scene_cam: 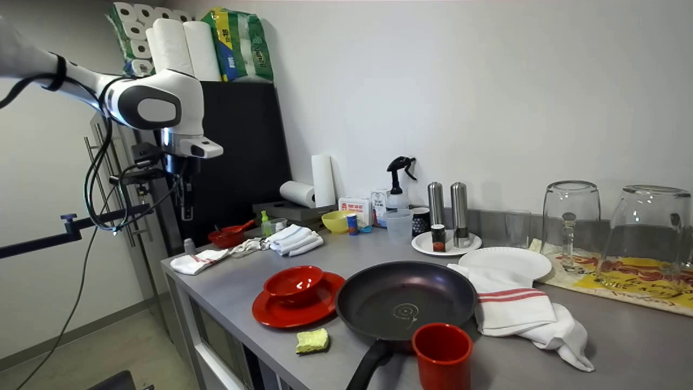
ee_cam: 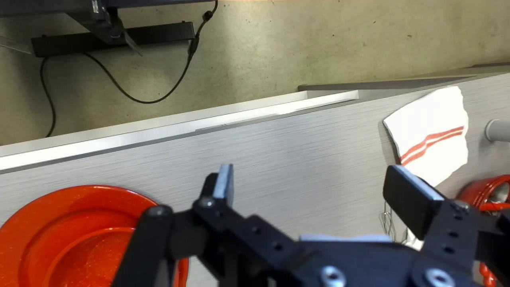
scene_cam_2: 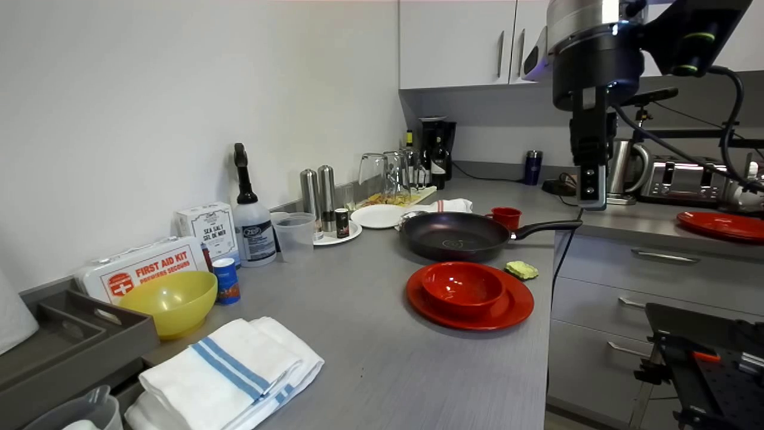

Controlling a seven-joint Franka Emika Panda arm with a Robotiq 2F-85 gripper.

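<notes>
High above the counter's front edge, my gripper is open and empty, its two fingers spread wide in the wrist view. Below and to one side of it in that view lies a red plate (ee_cam: 81,201) bearing a red bowl (scene_cam_2: 464,285). Beside the plate is a yellow-green sponge (scene_cam: 312,340). A black frying pan (scene_cam: 403,299) rests on the counter with its handle toward the front, and a red mug (scene_cam: 443,357) stands close to it. Folded white towels with blue stripes (scene_cam_2: 233,372) lie toward the other end. My gripper touches none of these.
A white towel with red stripes (ee_cam: 432,134) lies near the counter's end, by a red bowl with utensils in it. Along the wall stand a yellow bowl (scene_cam_2: 172,300), a spray bottle (scene_cam_2: 252,222) and large glass jars (scene_cam: 571,224). Mid-counter before the blue-striped towels is bare.
</notes>
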